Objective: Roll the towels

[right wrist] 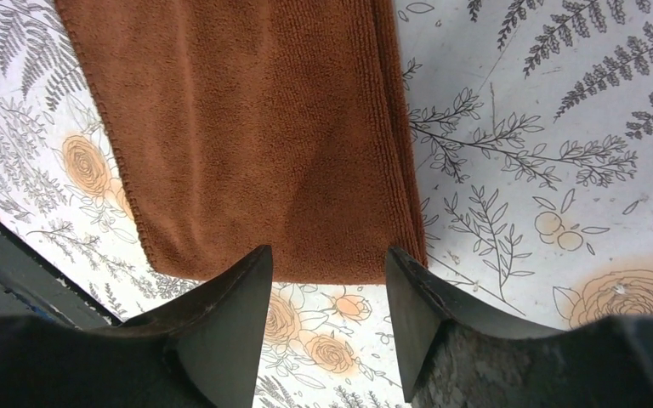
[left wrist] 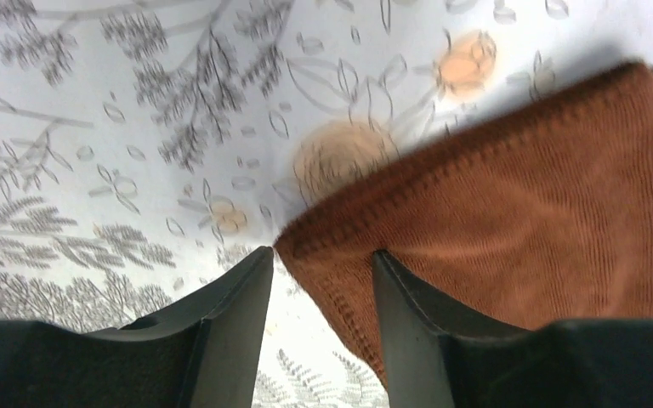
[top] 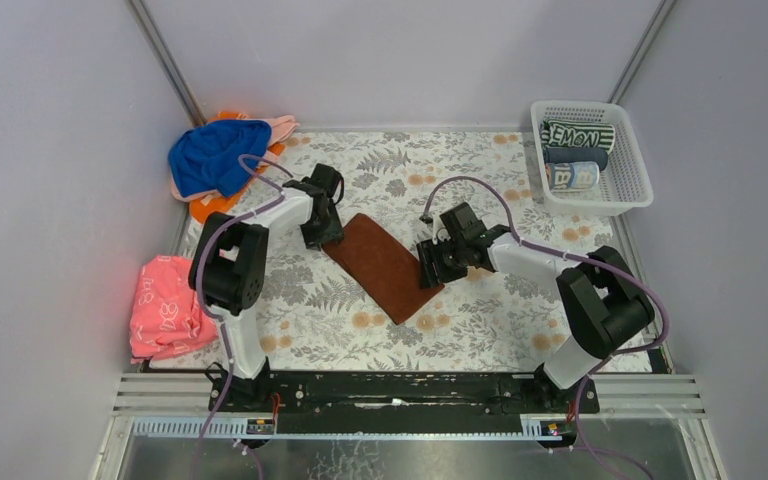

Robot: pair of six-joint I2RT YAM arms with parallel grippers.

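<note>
A brown towel [top: 380, 265], folded flat into a long strip, lies slantwise on the middle of the table. At its upper left end, my left gripper [top: 324, 243] is low over the towel. In the left wrist view, the towel's corner [left wrist: 332, 246] sits between the left fingertips, and that gripper is shut on it. My right gripper [top: 432, 278] is at the towel's right edge near the lower end. The right wrist view shows its fingers [right wrist: 255, 280] apart over the end edge, the right fingertip near a corner, the gripper open with nothing clamped.
A white basket [top: 592, 206] at the back right holds several rolled towels [top: 572, 176]. Unrolled blue [top: 218, 155], orange and pink cloths are heaped at the back left, and a coral patterned towel [top: 172, 310] lies front left. The table around the brown towel is clear.
</note>
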